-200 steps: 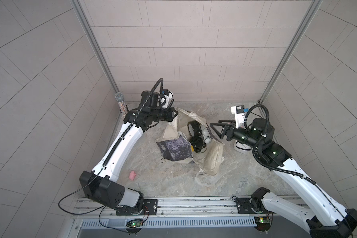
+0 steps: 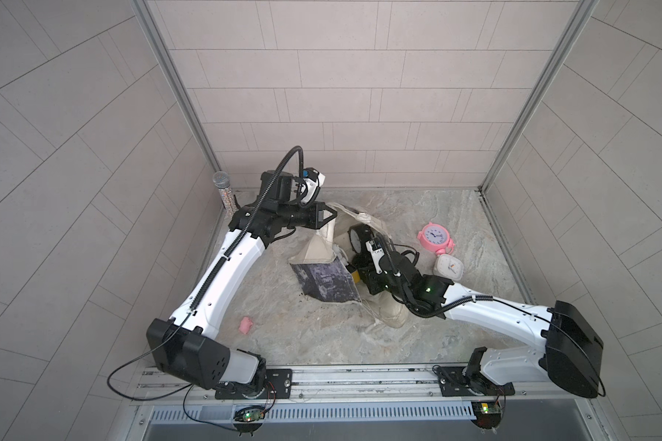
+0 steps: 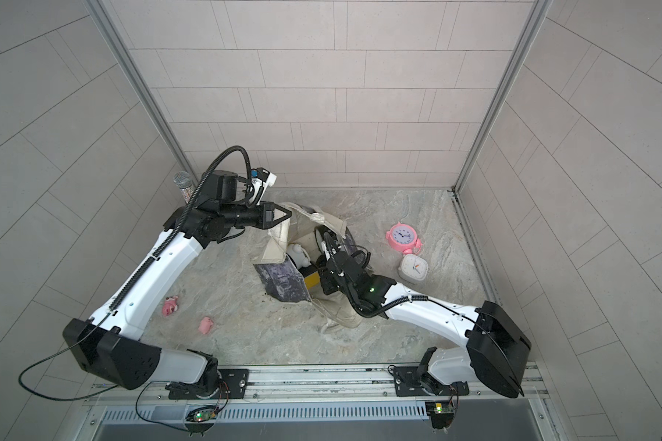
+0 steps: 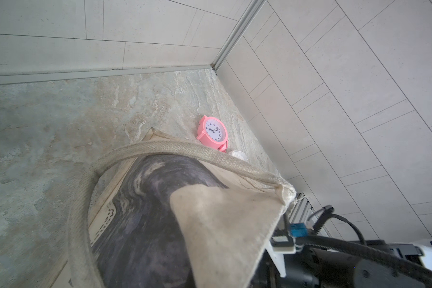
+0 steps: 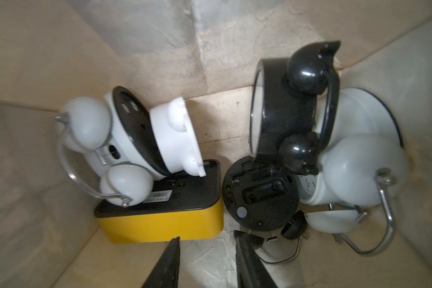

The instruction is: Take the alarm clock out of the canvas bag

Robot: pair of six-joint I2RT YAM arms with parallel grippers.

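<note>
The canvas bag (image 2: 323,278) stands mid-table with its mouth held wide. At its left rim my left gripper (image 2: 331,214) is shut on the cloth, which the left wrist view shows as a raised corner (image 4: 235,216). My right gripper is inside the bag, its fingers apart with nothing between them. Below it lie several alarm clocks: a yellow one (image 5: 163,225), a white twin-bell one (image 5: 88,122), a small white one (image 5: 172,139), a black one (image 5: 288,105), a round black one (image 5: 259,194) face down, and white ones (image 5: 362,165) at the right.
A pink alarm clock (image 2: 434,236) and a white square one (image 2: 448,266) lie on the table right of the bag. Small pink objects (image 3: 206,324) sit at the front left, a jar (image 2: 223,191) at the back left. The front right is clear.
My right arm has swung left from beside the bag and reached down into its mouth. The left gripper has stayed almost still at the rim.
</note>
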